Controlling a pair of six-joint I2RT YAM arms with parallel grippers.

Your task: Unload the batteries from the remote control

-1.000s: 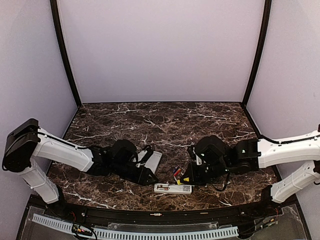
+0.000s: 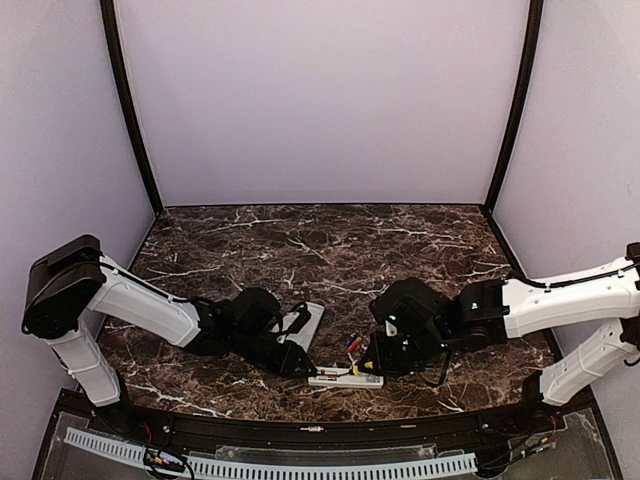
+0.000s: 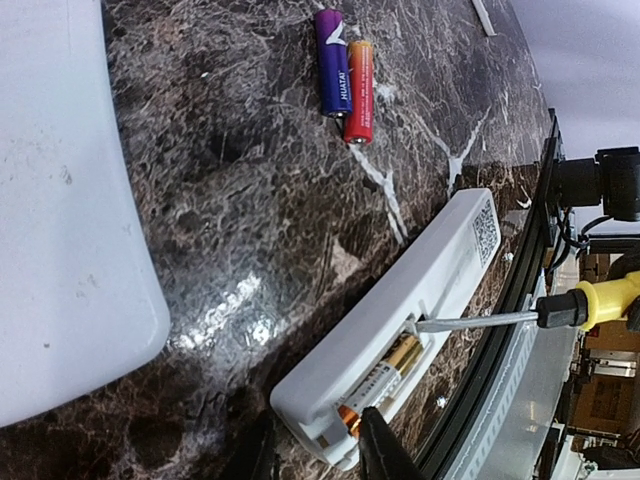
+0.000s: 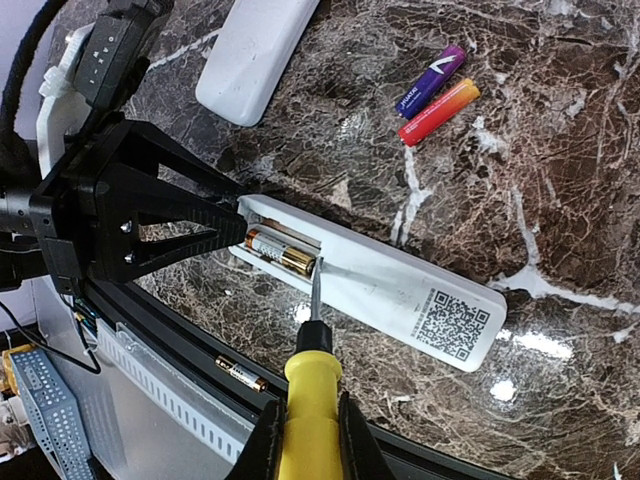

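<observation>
The white remote control (image 4: 415, 300) lies face down with its battery compartment open. One battery (image 4: 280, 250) with gold ends sits inside. My right gripper is shut on the yellow handle of a screwdriver (image 4: 313, 385), whose metal tip touches the compartment edge by the battery's inner end. At the remote's other end, my left gripper stands part open, a gap between its fingertips, close around the compartment's end; whether it touches is unclear. In the left wrist view its fingers (image 3: 372, 448) show at the bottom, beside the battery's outer end.
A purple battery (image 4: 432, 80) and a red battery (image 4: 440, 112) lie side by side on the marble table behind the remote. A white case-like object (image 4: 255, 60) lies to the left. Another battery (image 4: 240, 373) rests on the dark front rail. The back of the table is clear.
The left gripper has come forward and down to the remote's left end. The right gripper has shifted slightly left and down with the screwdriver, bringing it to the compartment.
</observation>
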